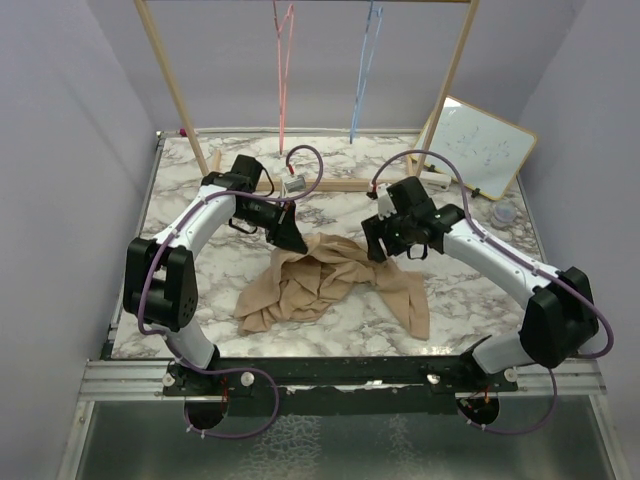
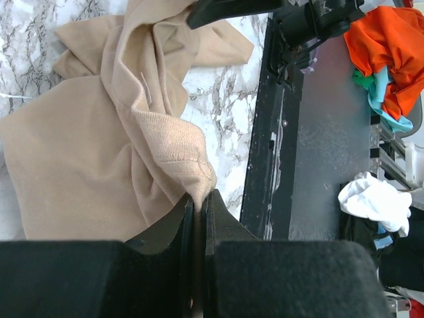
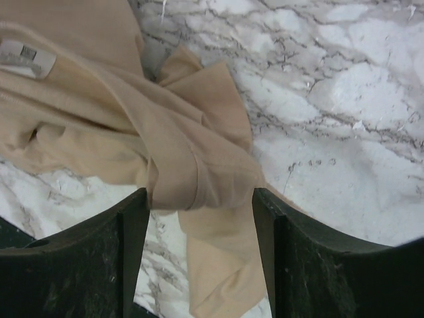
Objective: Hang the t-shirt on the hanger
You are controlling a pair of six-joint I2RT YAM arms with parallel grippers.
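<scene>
The beige t-shirt (image 1: 320,280) lies crumpled on the marble table. My left gripper (image 1: 290,235) is shut on a bunched edge of it, which runs up between the fingers in the left wrist view (image 2: 199,205). My right gripper (image 1: 378,240) stands open low over the right part of the shirt; in the right wrist view a raised fold (image 3: 182,165) lies at and between its open fingers. A pink hanger (image 1: 285,80) and a blue hanger (image 1: 362,80) hang from the wooden rack above the back of the table.
A whiteboard (image 1: 480,145) leans at the back right beside a small clear container (image 1: 503,212). The wooden rack's base bar (image 1: 340,184) crosses behind the shirt. Coloured clothes (image 2: 387,59) lie off the table in the left wrist view.
</scene>
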